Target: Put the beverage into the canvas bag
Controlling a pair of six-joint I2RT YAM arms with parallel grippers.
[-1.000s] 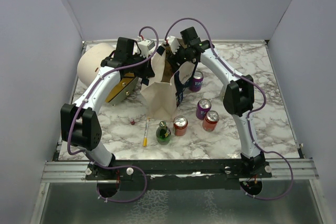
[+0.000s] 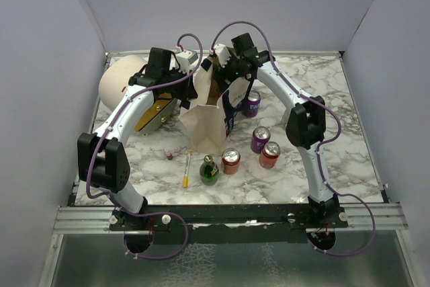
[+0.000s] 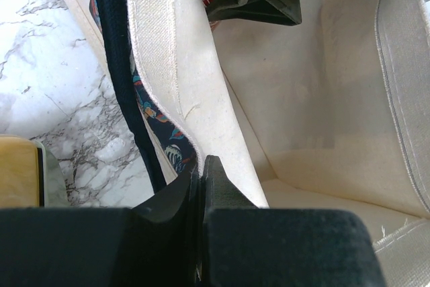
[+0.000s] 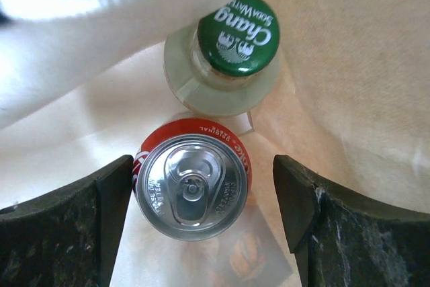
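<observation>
The cream canvas bag (image 2: 201,126) stands upright at the table's centre. My left gripper is shut on its rim, the fabric running into the fingertips in the left wrist view. My right gripper reaches down inside the bag, fingers apart on either side of a red can (image 4: 191,186); whether they touch it is unclear. Beside that can, inside the bag, stands a bottle with a green Chang cap (image 4: 238,35).
Purple cans (image 2: 261,140) stand right of the bag. Red cans (image 2: 269,156), a green bottle (image 2: 209,171) and a yellow marker (image 2: 186,173) are at the front. A yellow-fronted rounded container (image 2: 149,115) is at the left.
My right gripper has shifted slightly within the bag's opening. The left arm and the objects on the table look unchanged.
</observation>
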